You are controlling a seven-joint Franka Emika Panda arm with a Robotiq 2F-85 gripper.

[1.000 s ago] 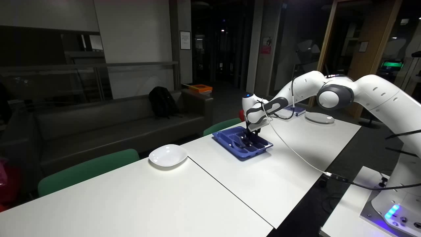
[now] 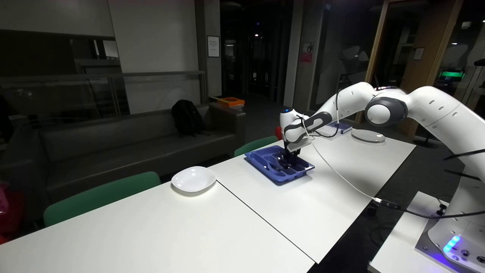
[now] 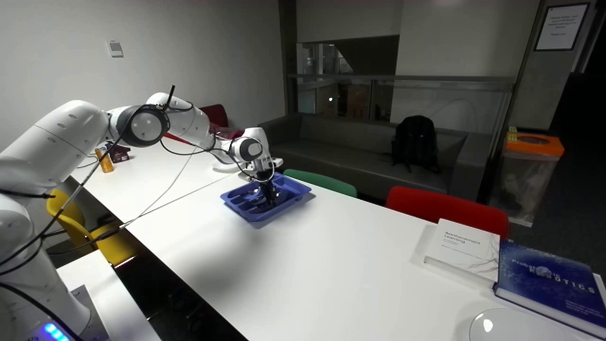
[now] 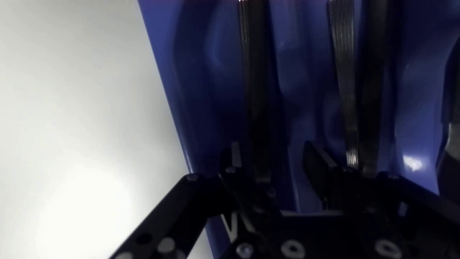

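A blue cutlery tray [image 2: 258,161] lies on the white table, divided into long compartments. In the wrist view, my gripper reaches down into the compartment nearest the tray's edge. Its fingers [image 4: 317,162] stand apart, one on either side of a dark, slim piece of cutlery [image 4: 255,82] with a shiny edge. Contact between the fingers and that piece cannot be made out in the dark. Another ribbed metal piece [image 4: 346,73] lies in the neighbouring compartment, to the right of my fingers. More dark cutlery [image 4: 453,103] shows at the right edge.
A white bowl [image 2: 194,179] sits on the table away from the tray, and a pale plate [image 2: 368,135] lies at the far end. Two books [image 3: 467,247] rest near that plate. A cable [image 2: 338,173] hangs from the arm over the table. Bare tabletop surrounds the tray's near side.
My gripper has sunk very slightly toward the tray. Tray, bowl and plate have stayed where they were.
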